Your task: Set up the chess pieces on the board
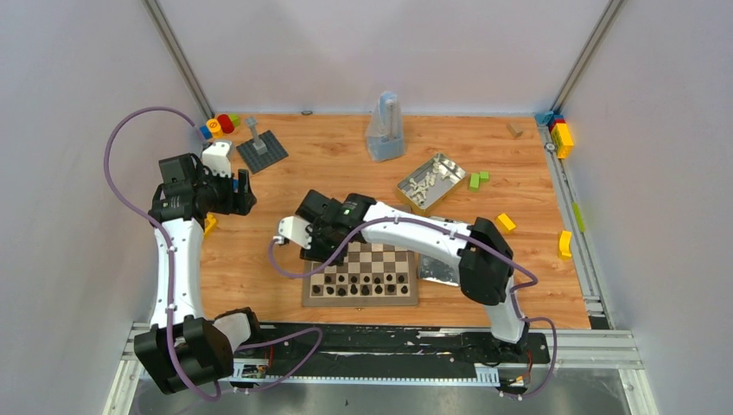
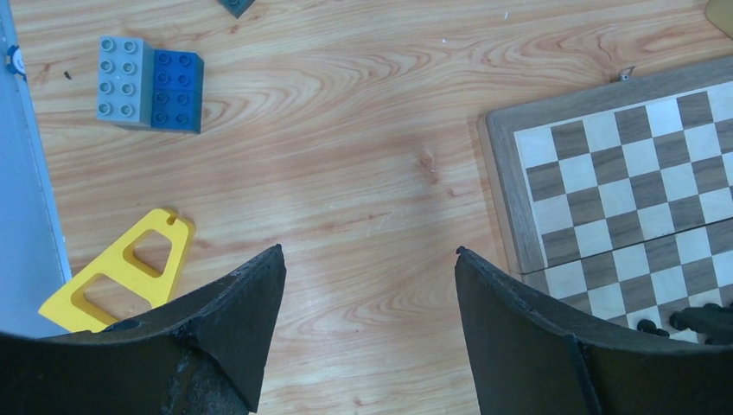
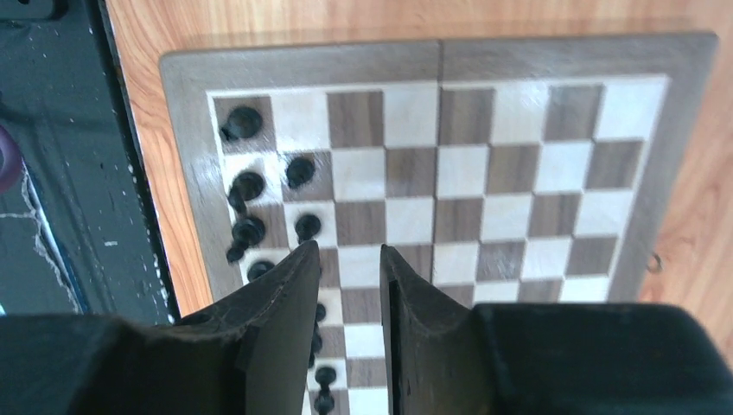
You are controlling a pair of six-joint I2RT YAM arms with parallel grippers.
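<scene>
Black chess pieces (image 1: 353, 290) stand in two rows along the near side of the chessboard (image 1: 404, 301). In the right wrist view, one corner black piece (image 3: 245, 122) stands at the top of the outer row; the square beside it, at the top of the inner row, is bare. My right gripper hovers over the board, its fingers a little apart with nothing visible between them. White pieces (image 1: 423, 183) lie in a tray (image 1: 410, 200) behind the board. Off to the left, my left gripper is open and empty above bare table.
A shallow metal tray (image 1: 439, 271) lies right of the board, partly under the right arm. Blue bricks (image 2: 177, 91) and a yellow frame-shaped part (image 2: 162, 278) lie near the left wall. Green bricks (image 1: 474, 181) sit beside the tray; a clear bag (image 1: 385, 130) stands behind.
</scene>
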